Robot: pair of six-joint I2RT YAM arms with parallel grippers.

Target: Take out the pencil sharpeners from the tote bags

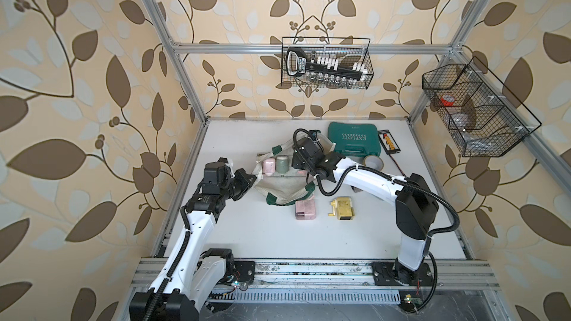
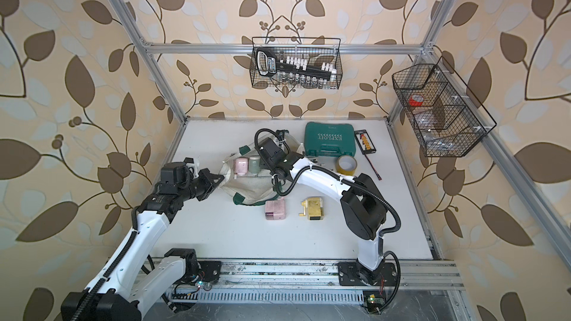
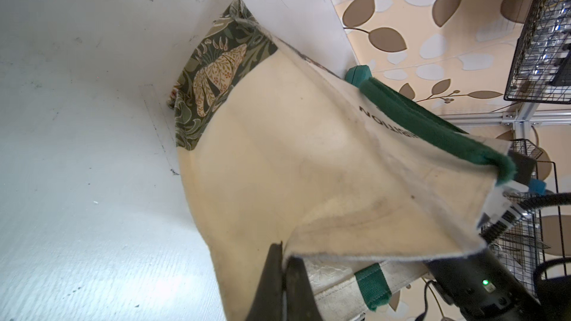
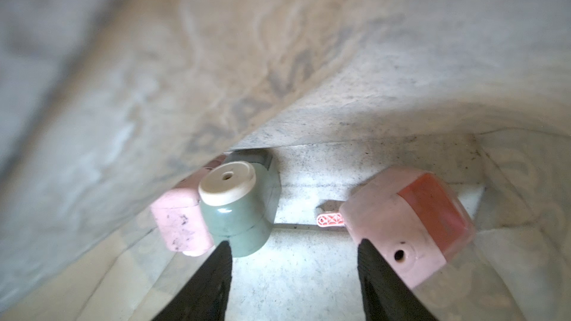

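Note:
The cream tote bag (image 1: 285, 189) with green handles lies with its mouth spread on the table. My left gripper is shut on the bag's rim at its left side. Inside the bag, the right wrist view shows a green sharpener (image 4: 241, 211) with a pale round cap, a pink sharpener (image 4: 181, 217) beside it, and another pink sharpener (image 4: 404, 223) with a red window to the right. My right gripper is part open inside the bag's mouth, nothing between its fingers. A pink sharpener (image 1: 305, 208) and a yellow sharpener (image 1: 342, 208) stand on the table outside.
Behind the right arm sit a green case (image 1: 355, 138) and a tape roll (image 2: 345, 164). A small black tray (image 1: 389, 141) lies at the back right. Wire baskets (image 1: 326, 65) hang on the wall. The front of the table is largely clear.

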